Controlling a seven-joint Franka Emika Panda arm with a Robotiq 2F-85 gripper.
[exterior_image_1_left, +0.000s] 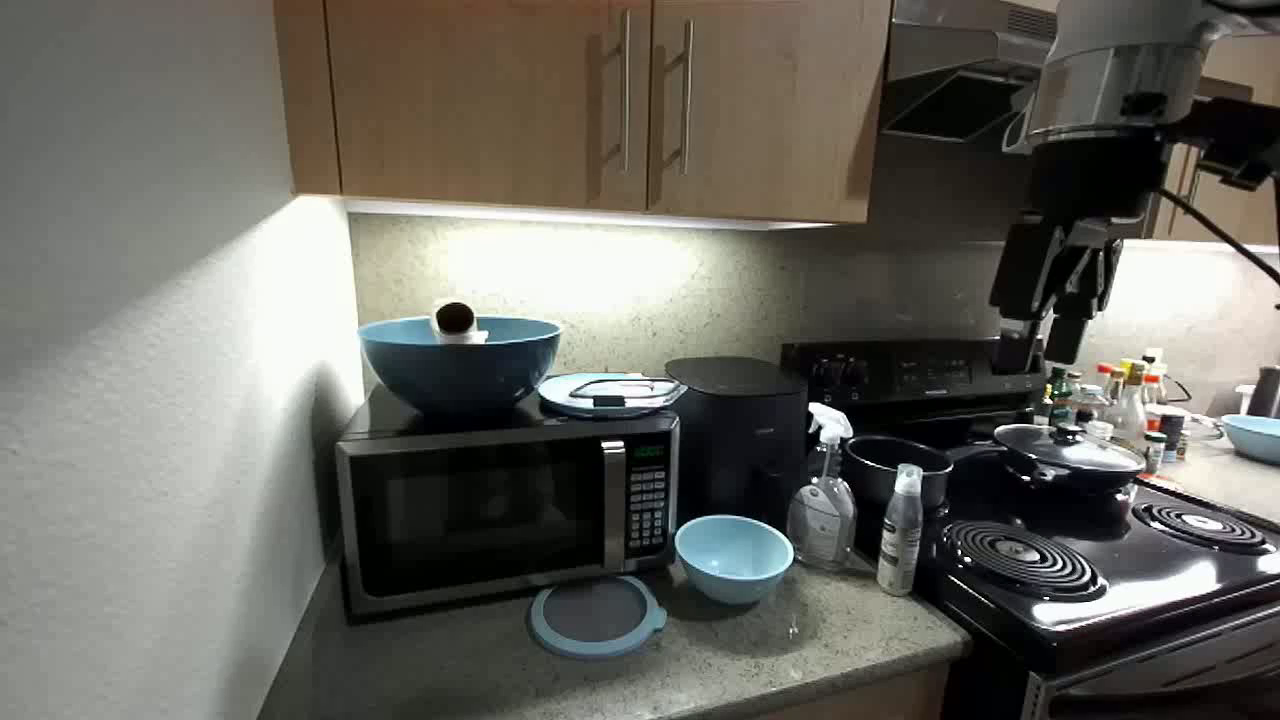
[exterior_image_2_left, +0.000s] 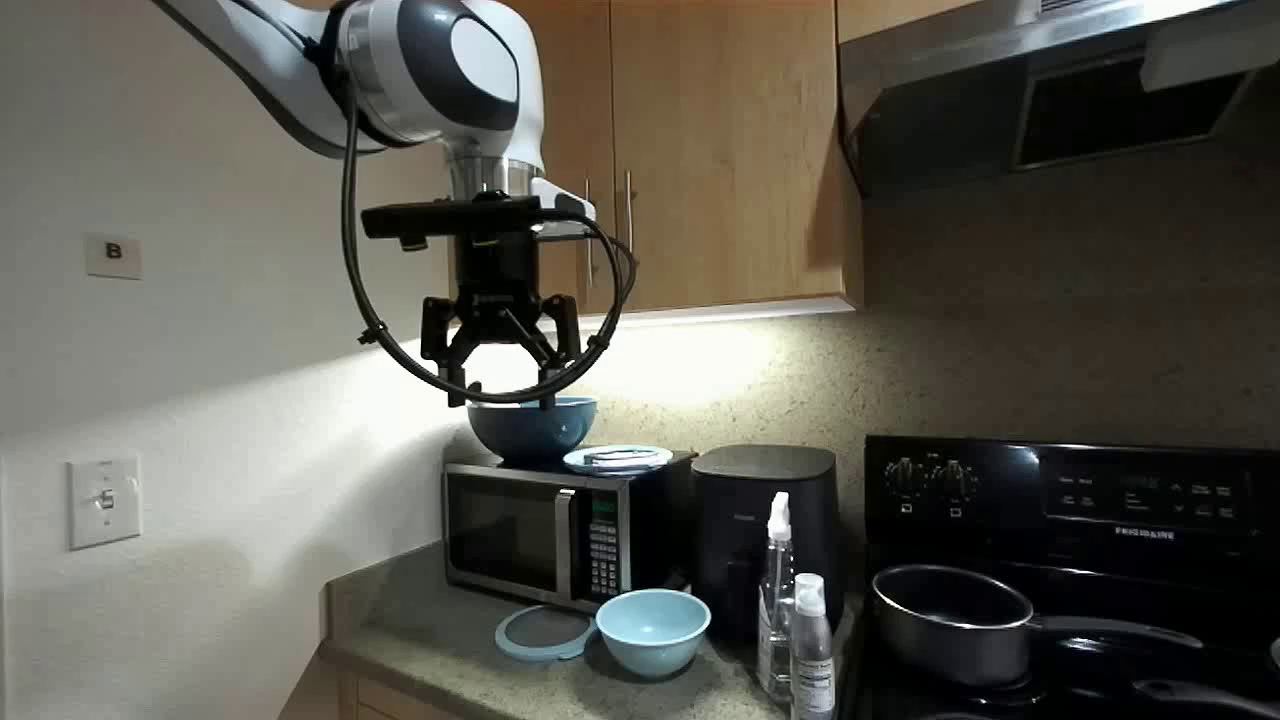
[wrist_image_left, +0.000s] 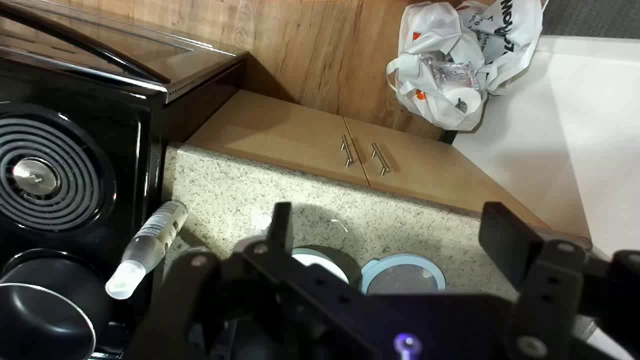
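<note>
My gripper hangs high above the counter, its fingers spread wide and nothing between them. In the wrist view its black fingers stand far apart over the countertop. A light blue bowl sits upright and empty on the counter in front of the air fryer. Beside it lies a flat round lid with a blue rim, close to the microwave. The wrist view shows the lid in part, while my gripper's body covers much of the bowl.
The microwave carries a large blue bowl and a plate. A spray bottle and a smaller bottle stand near the stove, which holds pots. Counter space at the front is clear.
</note>
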